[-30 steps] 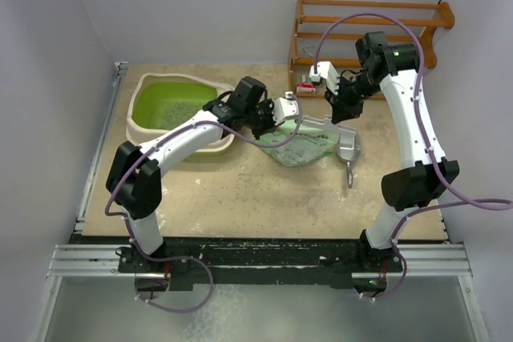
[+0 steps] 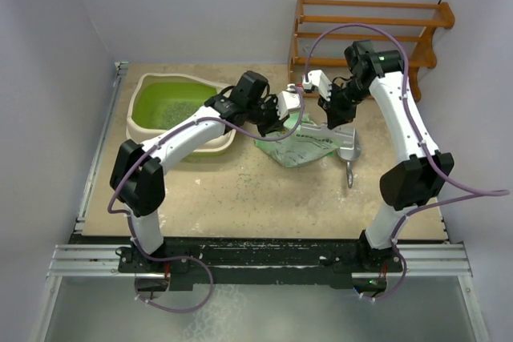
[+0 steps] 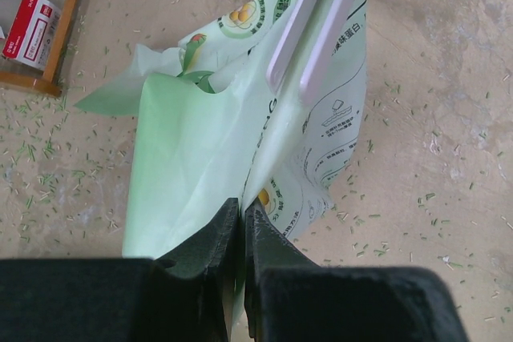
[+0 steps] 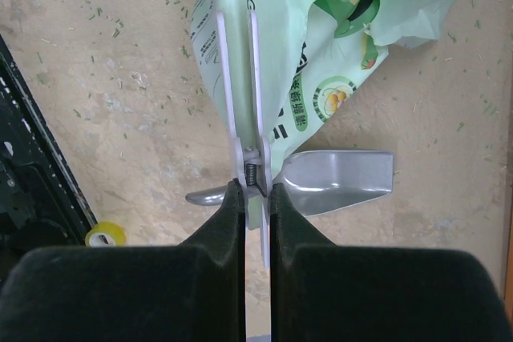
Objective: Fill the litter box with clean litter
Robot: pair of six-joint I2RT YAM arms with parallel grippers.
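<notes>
A pale green litter bag lies on the table between my arms. My left gripper is shut on the gathered upper edge of the bag. Pinched in my right gripper is the hinge end of a long pale lavender clip. The clip's two arms run on either side of the bag's folded edge, with a narrow gap between them in the right wrist view. To the left stands the litter box, cream-rimmed and bright green inside, with a patch of litter on its floor.
A metal scoop rests under the clip's end, right of the bag. Behind stands a wooden rack with a red-and-white box near it. Litter pellets are scattered around; the front table is clear.
My right gripper has moved a little down with the clip, along the bag's edge. The left gripper has shifted only slightly and still grips the bag.
</notes>
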